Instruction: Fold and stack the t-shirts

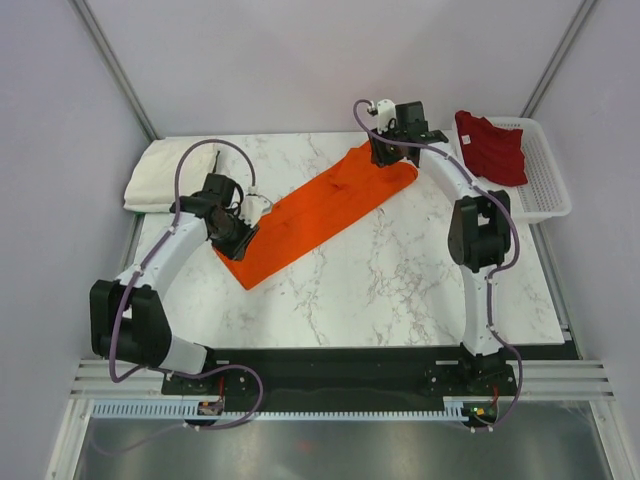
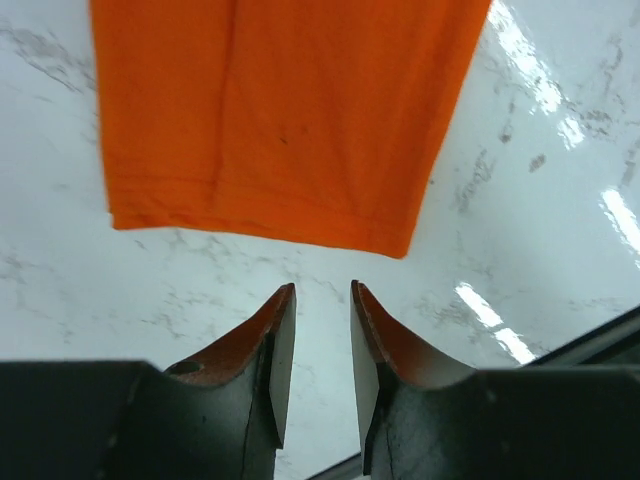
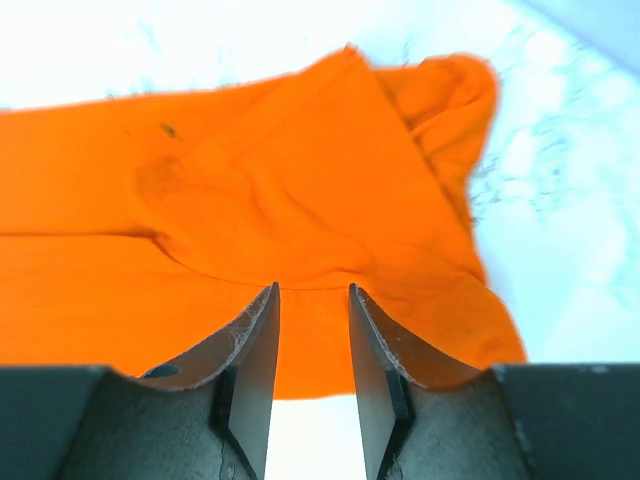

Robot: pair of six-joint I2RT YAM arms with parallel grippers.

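An orange T-shirt (image 1: 315,218) lies as a long folded strip, running diagonally across the marble table from near left to back right. Above its near left end is my left gripper, fingers apart; in the left wrist view the cloth's straight edge lies just beyond the fingertips, with bare table between them. Over the far right end hovers my right gripper, also open, with bunched, overlapping folds of orange cloth (image 3: 320,170) under and beyond its fingertips.
A white basket (image 1: 542,205) holding dark red cloth (image 1: 490,150) stands at the back right. A white folded stack (image 1: 165,172) sits at the back left. The table's front (image 1: 390,290) is clear.
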